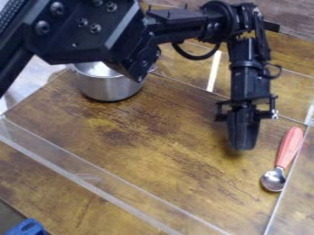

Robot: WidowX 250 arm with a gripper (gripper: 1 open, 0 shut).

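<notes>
My black gripper point(243, 133) points down over the wooden table at the right, its two fingers drawn together with nothing visible between them. Just right of it lies a scoop with a pink handle point(288, 147) and a round metal head point(273, 180). A steel pot point(106, 86) stands at the back left, partly hidden behind my arm.
The middle and front of the wooden table point(135, 156) are clear. Clear strips cross its surface along the left and right. A blue object point(28, 227) sits at the bottom-left corner.
</notes>
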